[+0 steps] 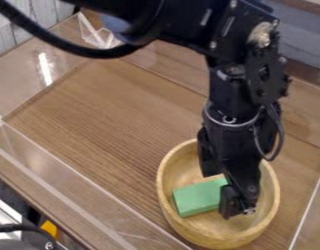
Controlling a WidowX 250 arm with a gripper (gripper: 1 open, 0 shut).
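A wooden bowl (189,219) sits on the tray floor at the lower right, holding a green block (194,198) that lies flat. My black gripper (228,181) is open and reaches down into the bowl over the right end of the block, which it partly hides. Whether the fingertips touch the block cannot be told.
The wooden tray floor (98,117) is clear to the left and behind the bowl. Clear plastic walls edge it. A blue object (114,23) is partly visible at the top, and cables lie at the lower left.
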